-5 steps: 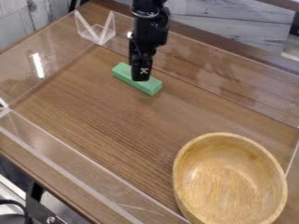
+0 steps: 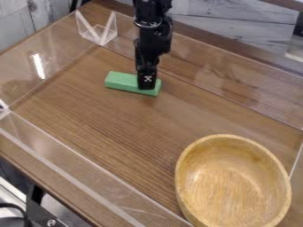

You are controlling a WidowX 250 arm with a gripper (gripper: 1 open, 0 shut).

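Observation:
A green rectangular block [image 2: 120,81] lies on the wooden table toward the upper middle. My black gripper [image 2: 147,78] reaches down from the top with its fingers low at the right part of the block, open; whether they touch the block is hard to tell.
A large yellow oval bowl [image 2: 232,186] fills the lower right. A clear plastic object [image 2: 97,25] stands at the back left near the wall. The middle and lower left of the table [image 2: 106,142] are bare.
My gripper has come down onto the block's right part. The block now lies more nearly horizontal in the view, its left end shifted downward.

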